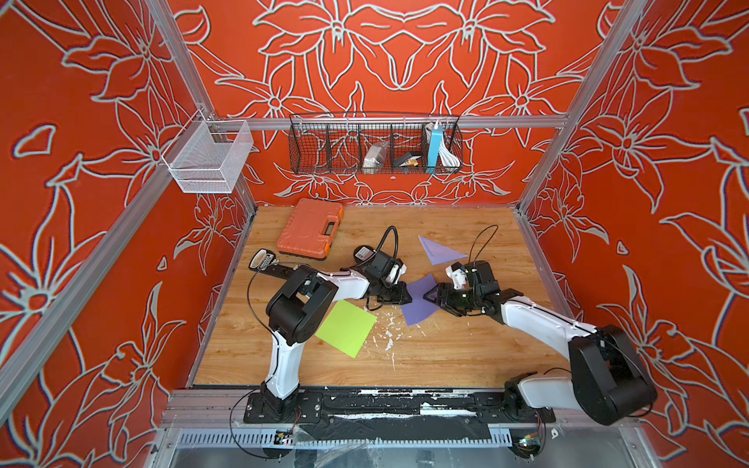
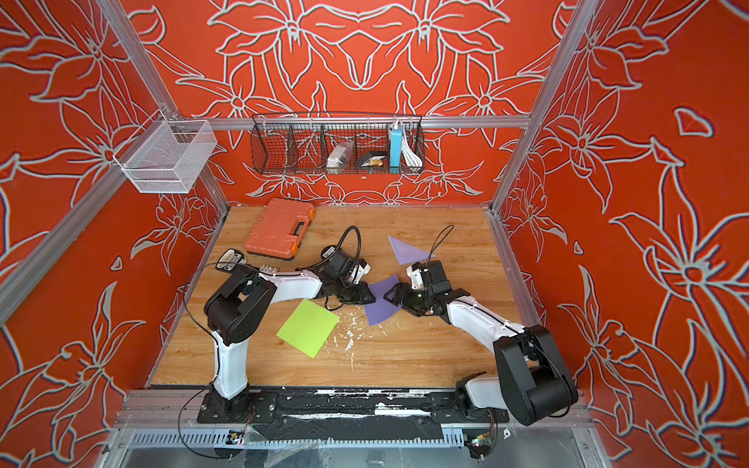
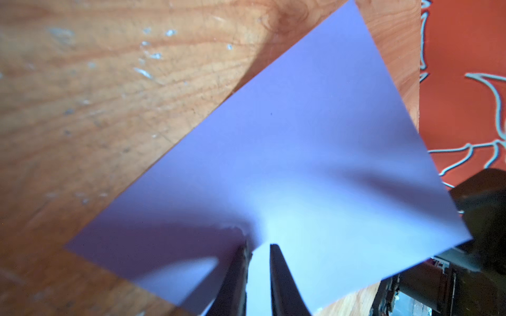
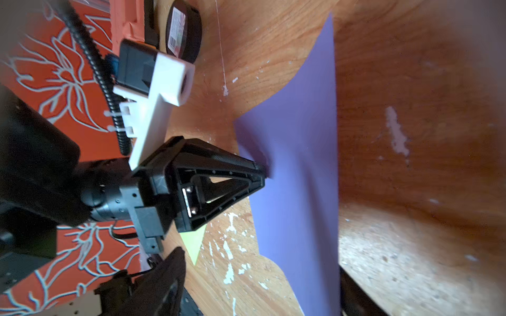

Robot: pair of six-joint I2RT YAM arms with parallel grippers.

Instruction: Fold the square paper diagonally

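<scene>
The purple square paper [image 1: 419, 309] lies mid-table between my two grippers. Its right side is raised and curved, as the right wrist view shows the sheet [image 4: 303, 173] bowing upward. At its left corner, my left gripper has its fingertips down on the paper, a narrow gap between them, and the sheet dents there. My right gripper [image 1: 437, 296] is at the raised side. In the right wrist view its blurred fingers [image 4: 171, 281] stand wide apart with the paper's edge between them; the far finger is partly hidden behind the sheet.
A green sheet [image 1: 347, 327] lies at front left. Behind the purple paper is a lilac triangle [image 1: 441, 251]. An orange case [image 1: 309, 227] and black tape roll [image 1: 363, 253] are at the back left. White scraps [image 1: 389, 341] dot the front; the right-hand table is mostly clear.
</scene>
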